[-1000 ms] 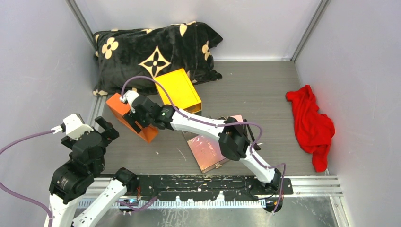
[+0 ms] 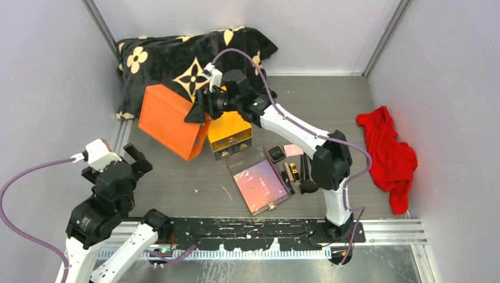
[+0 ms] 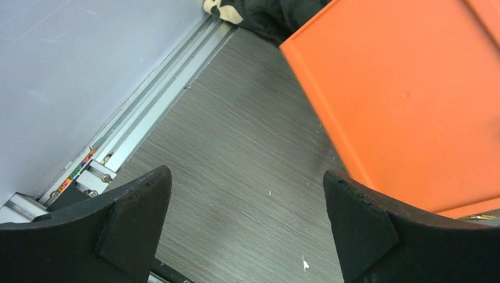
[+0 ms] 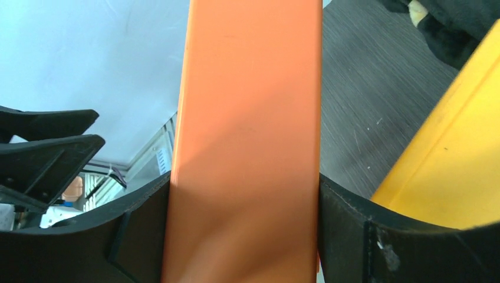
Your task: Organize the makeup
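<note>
An orange box [image 2: 166, 121] hangs tilted above the table's back left, with my right gripper [image 2: 200, 112] shut on it; in the right wrist view its orange side [image 4: 246, 118] runs between the fingers. A yellow box [image 2: 230, 132] with clasps stands partly behind it. My left gripper [image 2: 138, 162] is open and empty at the left, below and left of the orange box [image 3: 401, 100]. A clear case [image 2: 259, 186] holding a pink, glossy palette lies at front centre. A black compact [image 2: 276, 154], a pink square [image 2: 293, 150], a gold item [image 2: 295, 172], pencils and brushes lie right of it.
A black patterned cushion [image 2: 153, 71] fills the back left. A red cloth [image 2: 386, 159] lies by the right wall. Bare table [image 2: 318, 103] shows at the back right, and the front left is clear.
My right gripper has moved up and toward the back right with the orange box, raising and tilting it. My left arm has barely moved.
</note>
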